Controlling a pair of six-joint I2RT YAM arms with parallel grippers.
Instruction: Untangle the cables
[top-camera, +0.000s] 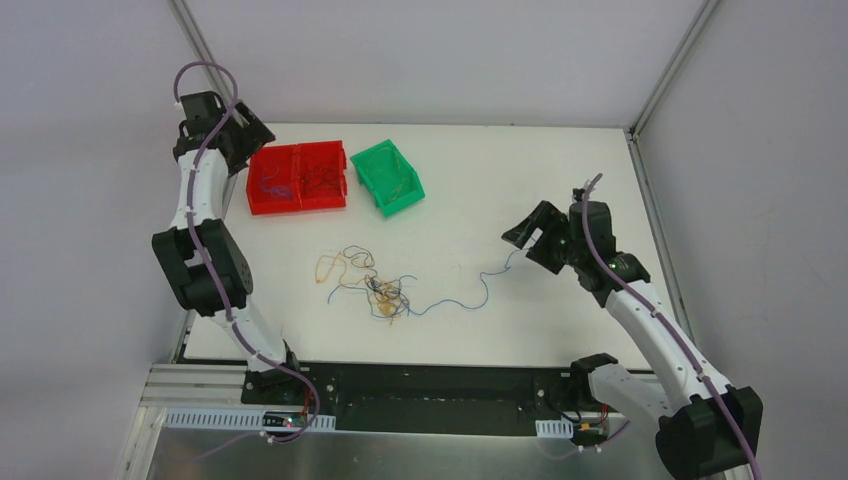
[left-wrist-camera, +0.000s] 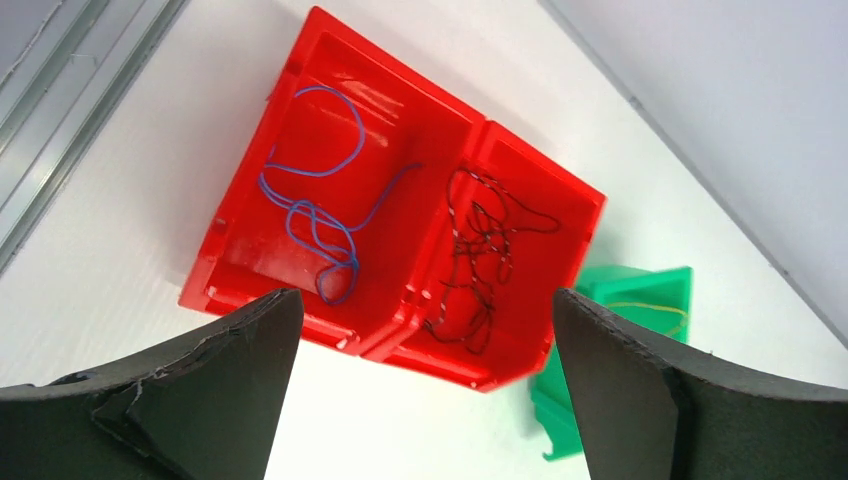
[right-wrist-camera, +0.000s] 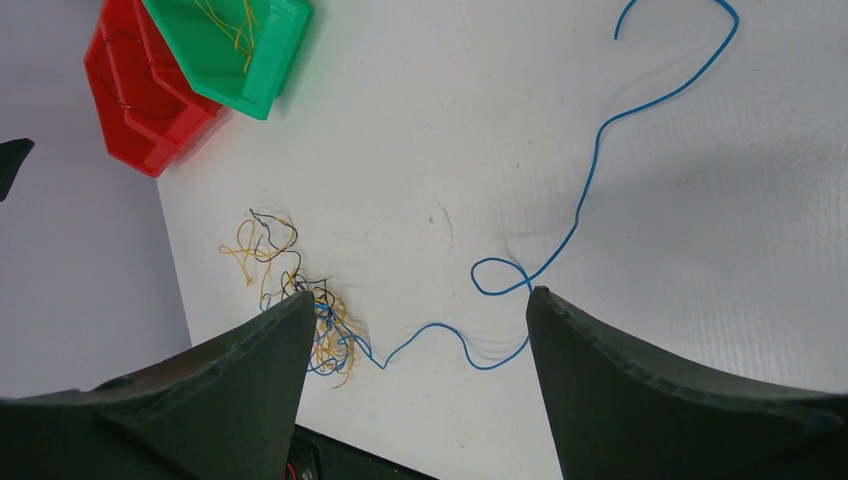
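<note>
A blue cable (left-wrist-camera: 348, 248) lies loosely coiled in the left compartment of the red bin (left-wrist-camera: 478, 130), and a black cable (left-wrist-camera: 482, 240) in its right one. Above the bin my left gripper is open and empty. A tangle of yellow, black and blue cables (top-camera: 385, 297) rests on the table's lower left part. Out of it a long blue cable (right-wrist-camera: 590, 190) runs right, with one small loop, beneath my right gripper. That gripper hangs open, holding nothing. A yellow cable (right-wrist-camera: 240, 38) is inside the green bin (right-wrist-camera: 262, 100).
In the top view the green bin (top-camera: 408, 202) sits tilted just right of the red bin (top-camera: 300, 208). Bare table (top-camera: 480, 180) spreads between the bins and the right arm. A metal rail (left-wrist-camera: 75, 130) runs along the left edge.
</note>
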